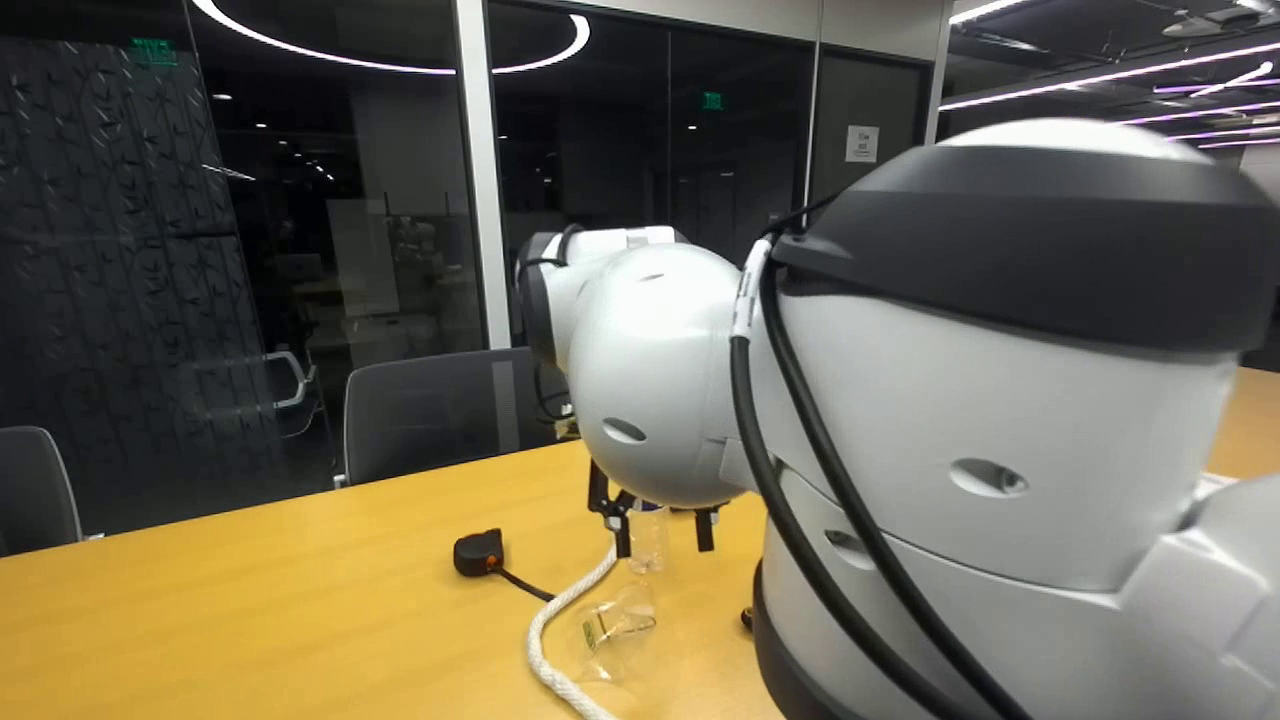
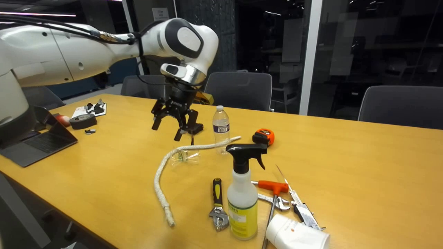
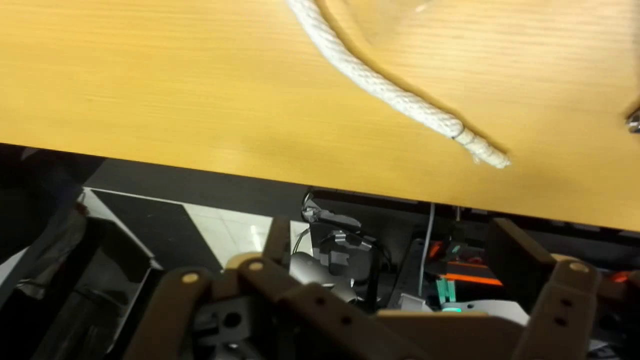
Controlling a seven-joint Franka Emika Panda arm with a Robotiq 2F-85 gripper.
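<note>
My gripper (image 2: 167,131) hangs above the table, its fingers spread wide with nothing between the fingers. In the wrist view the two dark fingers (image 3: 519,258) stand well apart, over the table's edge and the floor beyond. A white braided rope (image 2: 160,178) lies curved on the wood, its bound end (image 3: 480,147) showing ahead of the fingers. Beside the rope lies a clear plastic container (image 2: 185,156), hard to make out. A water bottle (image 2: 220,128) stands upright by the rope's far end, partly behind my gripper (image 1: 662,540) in exterior view 1.
A spray bottle (image 2: 242,203), adjustable wrench (image 2: 218,203), red-handled tool (image 2: 274,186), caliper (image 2: 305,213) and white cup (image 2: 297,234) crowd the near side. An orange tape measure (image 2: 264,137) sits farther back. A laptop (image 2: 45,139) is at left; the right side is bare.
</note>
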